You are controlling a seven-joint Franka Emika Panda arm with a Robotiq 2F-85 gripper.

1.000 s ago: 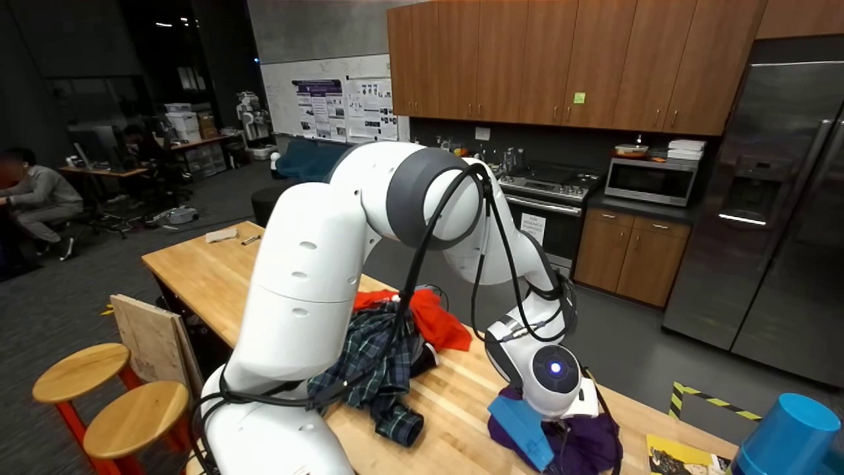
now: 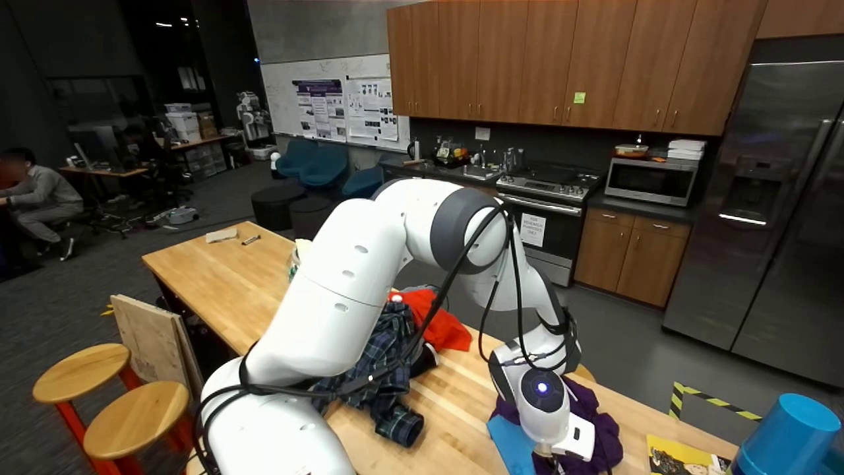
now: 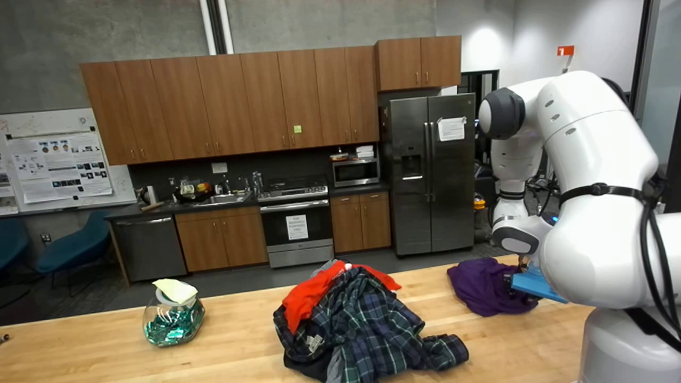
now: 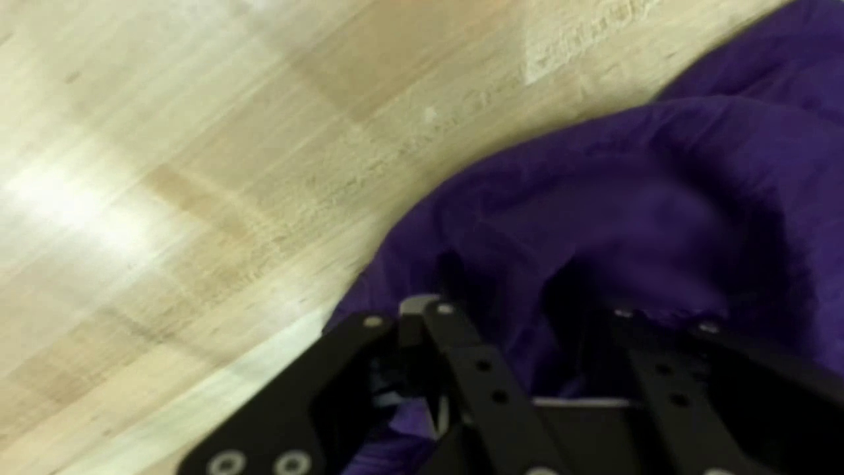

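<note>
A crumpled purple cloth [image 3: 485, 287] lies on the wooden table, close beside the arm's base. My gripper is down at this cloth, its fingers apart. Purple folds show in the gap between the left finger and the right one, both dark and blurred. Whether the fingertips press on the fabric, I cannot tell. In exterior view 1 the hand covers part of the purple cloth [image 2: 605, 431], and the fingers are mostly hidden.
A pile of clothes, with a plaid shirt [image 3: 383, 319] and a red garment [image 3: 309, 297], lies mid-table. A glass jar [image 3: 172, 322] stands at the left. Near the cloth are a yellow magazine [image 2: 682, 458] and a blue cup [image 2: 791, 435]. Bare wood separates the clothes pile and cloth.
The arm has come down and reached further out, with the hand tilting to a different angle over the purple cloth. The clothes pile looks unmoved.
</note>
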